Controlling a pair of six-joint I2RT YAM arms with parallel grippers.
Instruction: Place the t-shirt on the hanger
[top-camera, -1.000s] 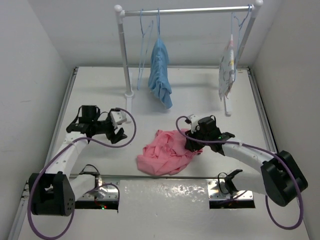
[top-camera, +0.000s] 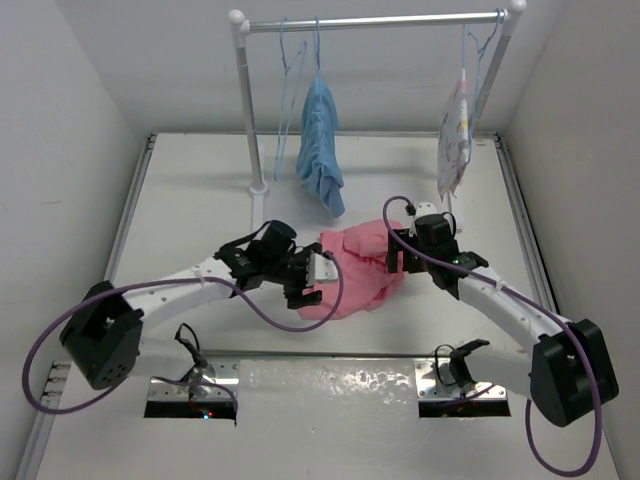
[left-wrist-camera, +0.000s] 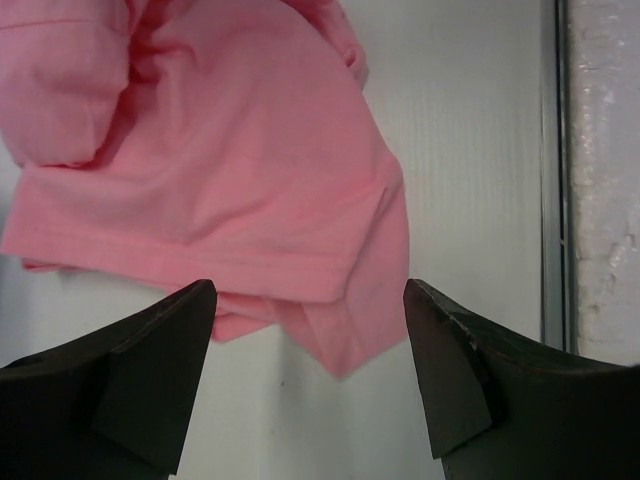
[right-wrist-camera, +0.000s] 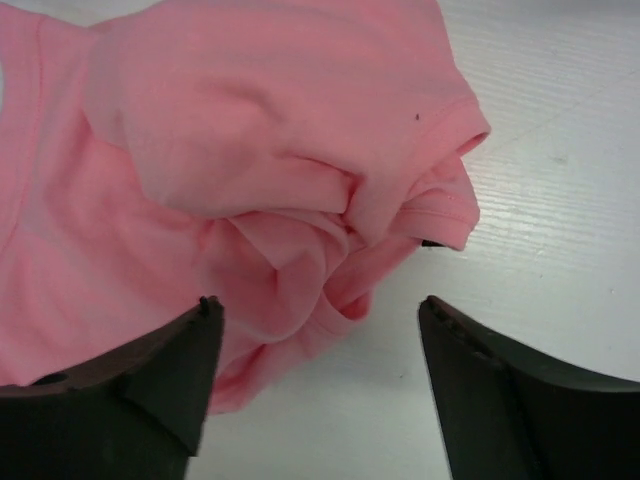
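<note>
The pink t-shirt (top-camera: 362, 282) lies crumpled on the table between my two arms. Above its left side hangs my left gripper (top-camera: 313, 281); its fingers are apart with nothing between them, and in the left wrist view a straight hem and a lower corner of the shirt (left-wrist-camera: 250, 190) lie ahead of them. Over the shirt's right edge is my right gripper (top-camera: 394, 254), also open and empty. Folded, bunched cloth of the shirt (right-wrist-camera: 270, 120) fills much of the right wrist view. An empty light-blue hanger (top-camera: 283, 115) hangs at the rail's left.
The white rail (top-camera: 400, 20) spans the back. A blue garment (top-camera: 319, 140) hangs mid-rail and a patterned pale one (top-camera: 454, 140) at the right. Bare table (top-camera: 195, 200) shows at the left and around the shirt.
My left arm has swung right and forward over the shirt. The right gripper has let go of the cloth and moved right; the shirt, still bunched, now lies further back and slightly further right.
</note>
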